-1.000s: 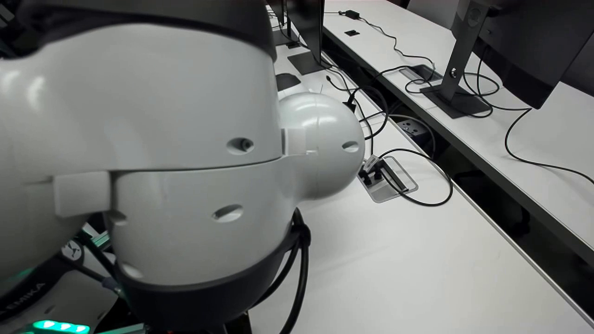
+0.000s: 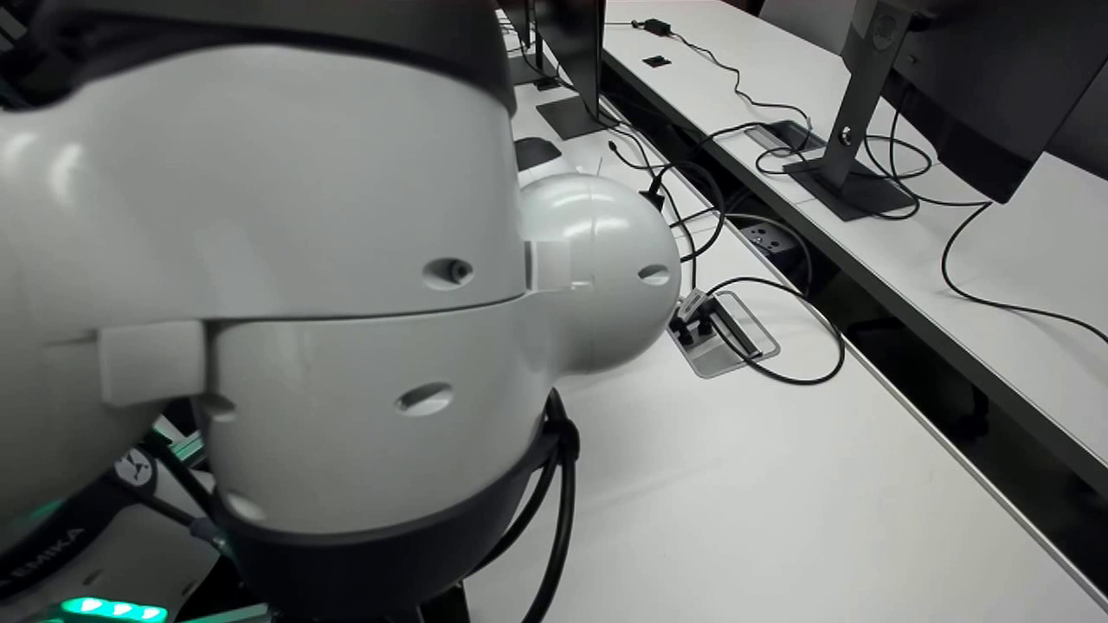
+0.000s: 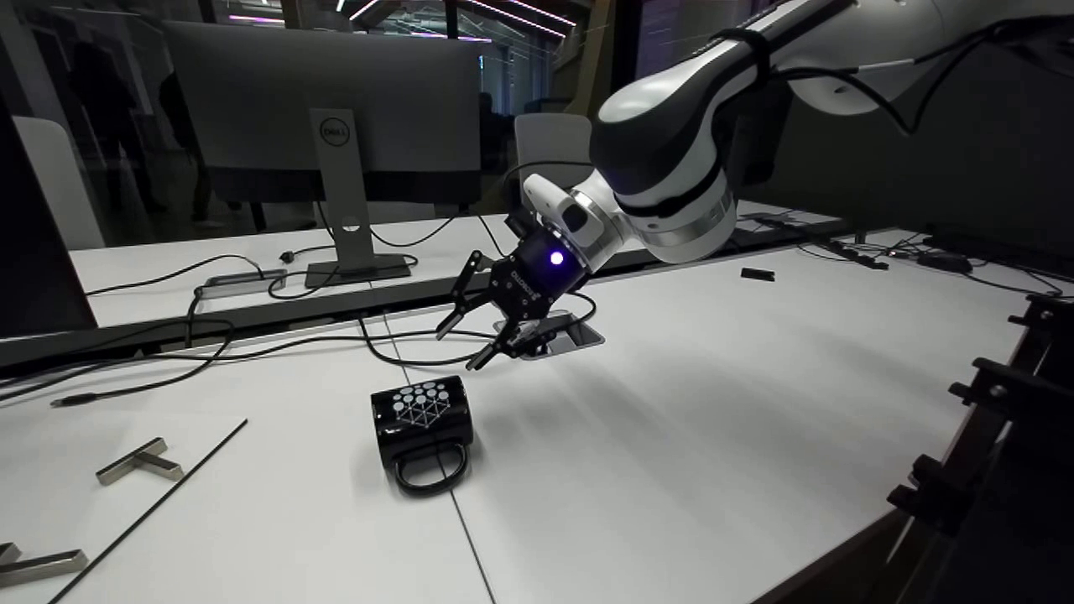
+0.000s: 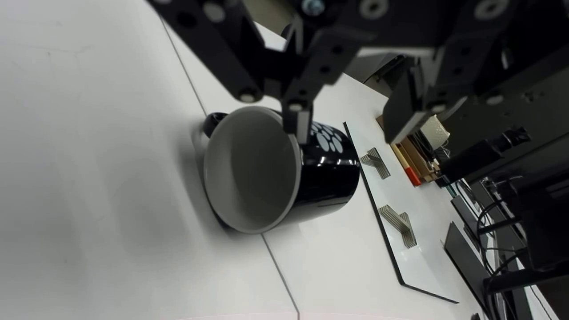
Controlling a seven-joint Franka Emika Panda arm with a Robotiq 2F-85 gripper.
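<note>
A black mug (image 3: 419, 423) with a white dotted pattern lies on its side on the white table, its handle towards the camera in exterior view 2. In the wrist view its pale open mouth (image 4: 250, 170) faces me. Above and behind the mug, my gripper (image 3: 457, 351) is tilted down towards it, its fingers spread with an empty gap. One finger (image 4: 302, 125) overlaps the mug's rim in the wrist view, but exterior view 2 shows them apart. The arm's own body hides both gripper and mug in exterior view 1.
Metal T-shaped pieces (image 3: 141, 460) rest on a thin dark-edged board at the left. Black cables (image 3: 272, 347) run behind the mug, near a table socket (image 3: 579, 335). A monitor stand (image 3: 347, 226) rises on the far desk. The table's right side is mostly clear.
</note>
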